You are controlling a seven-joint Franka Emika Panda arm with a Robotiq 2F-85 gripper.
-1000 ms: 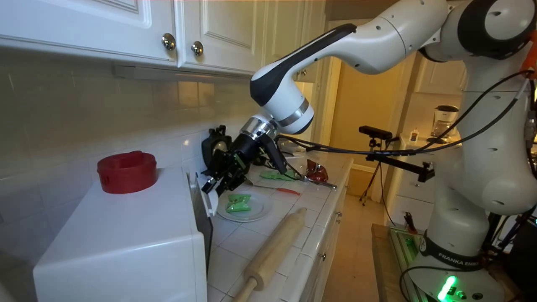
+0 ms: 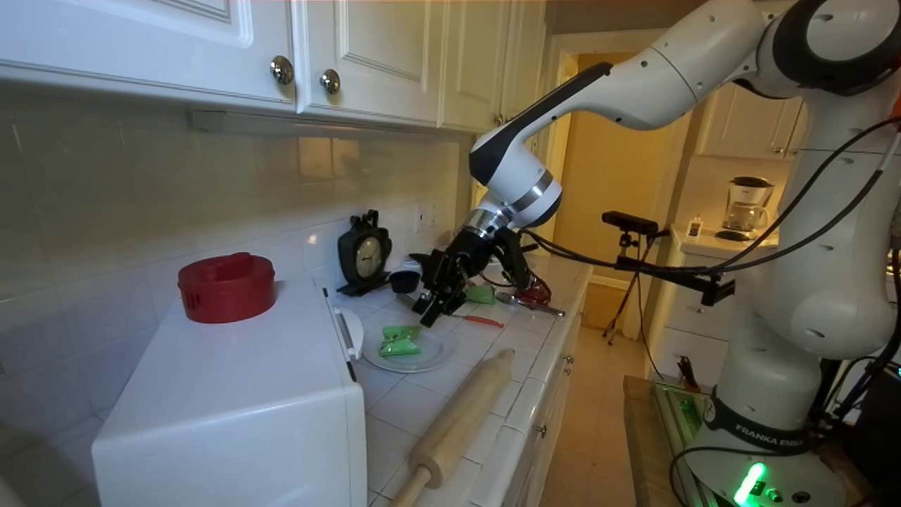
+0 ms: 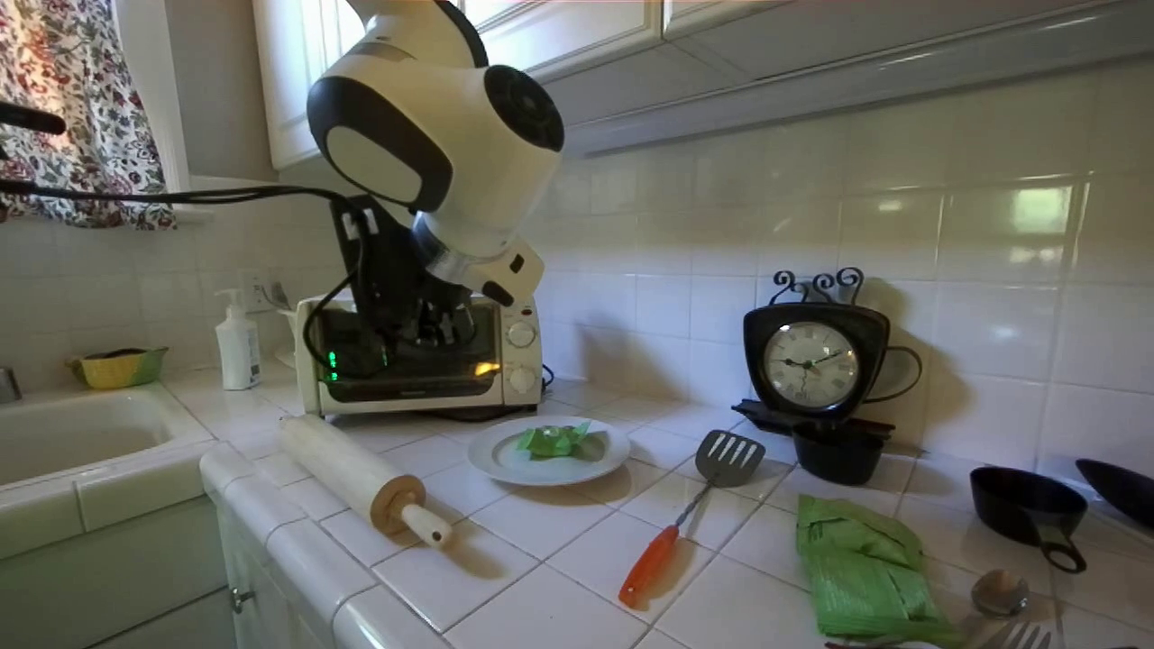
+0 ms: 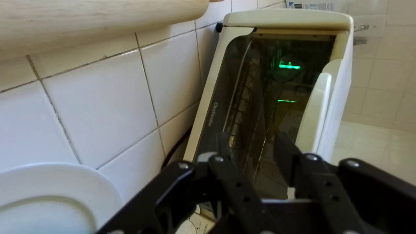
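My gripper hangs over the counter, clear of the white toaster oven and a little above and behind the plate. In the wrist view its dark fingers stand some way apart. Nothing shows between them but the oven's glass door in the background. That door's pale handle lies beyond the fingertips, apart from them. The door looks shut or nearly so; which of the two I cannot tell. A green packet rests on the white plate in front of the oven.
A rolling pin lies near the counter's front edge. The orange-handled spatula, a green bag and a black clock occupy the counter past the plate. On the oven sits a red container; cabinets hang above.
My gripper has drawn back from the oven's front, toward the right in exterior view 1. The door has swung closer to the oven body. Oven and red container sit slightly further right.
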